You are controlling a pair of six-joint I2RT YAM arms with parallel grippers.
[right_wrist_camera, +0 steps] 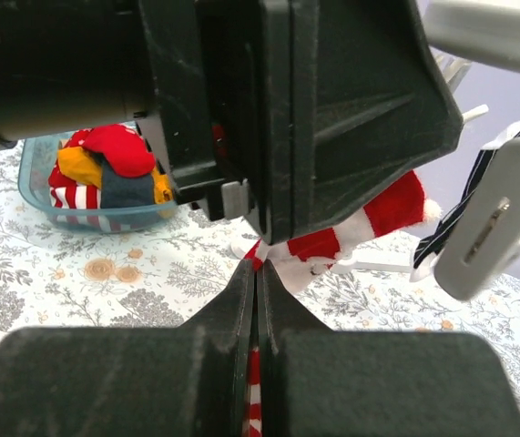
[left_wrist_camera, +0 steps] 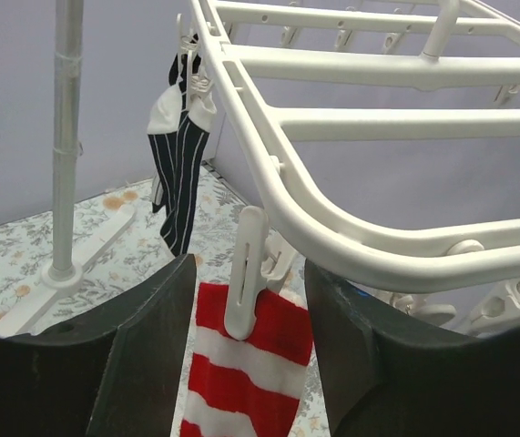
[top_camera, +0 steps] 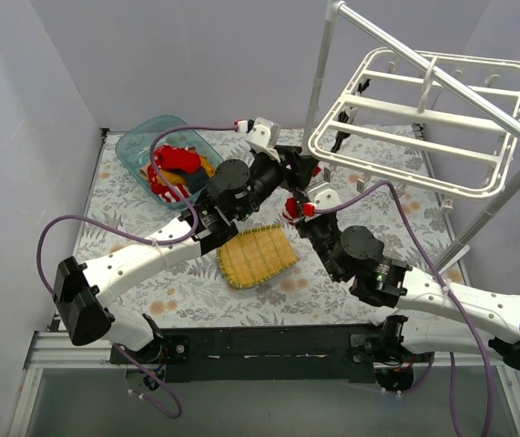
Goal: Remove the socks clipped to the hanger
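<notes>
The red-and-white striped sock (left_wrist_camera: 246,373) is held up beside a white clip (left_wrist_camera: 246,273) at the edge of the white hanger (left_wrist_camera: 360,241). My left gripper is part open, one finger (left_wrist_camera: 164,328) to each side of the clip, not closed on it. My right gripper is shut on a fold of the striped sock (right_wrist_camera: 319,244); a strip of the cloth shows below, between its fingers. A black-and-white striped sock (left_wrist_camera: 182,164) hangs from clips farther back. In the top view both grippers meet under the hanger's near-left corner.
A clear bin (top_camera: 134,150) with red, yellow and dark cloths stands at the back left. A woven mat (top_camera: 258,257) lies mid-table. The hanger's metal stand (top_camera: 321,68) rises close to the left gripper. The left gripper's body looms just above the right fingers.
</notes>
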